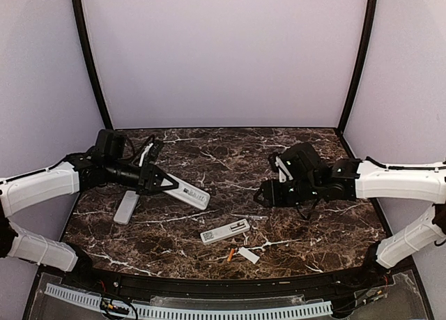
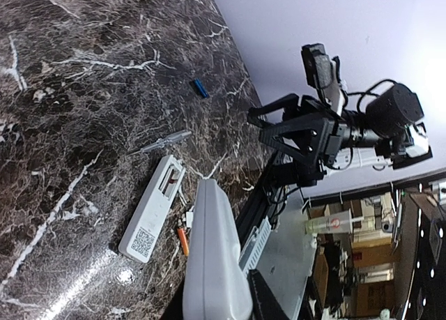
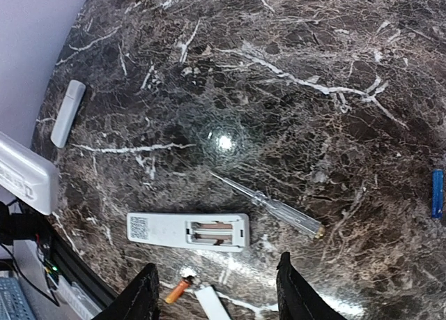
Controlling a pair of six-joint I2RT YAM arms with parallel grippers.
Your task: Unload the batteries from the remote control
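Observation:
A white remote control (image 1: 191, 196) hangs above the table, gripped at one end by my left gripper (image 1: 160, 181). It fills the lower middle of the left wrist view, and part of the remote (image 3: 31, 177) shows at the left of the right wrist view. A second white remote (image 3: 164, 229) lies on the table with its battery compartment open; whether any battery is inside I cannot tell. My right gripper (image 1: 263, 196) stands open and empty, its fingers wide apart. In front of that second remote lie an orange battery-like piece (image 1: 231, 254) and a small white cover (image 1: 248, 255).
A clear-handled screwdriver (image 3: 279, 212) lies behind the open remote. To the right of it is a small blue piece (image 3: 437, 194). Another white slab (image 1: 126, 207) rests on the left side of the table. The table's back half is bare marble.

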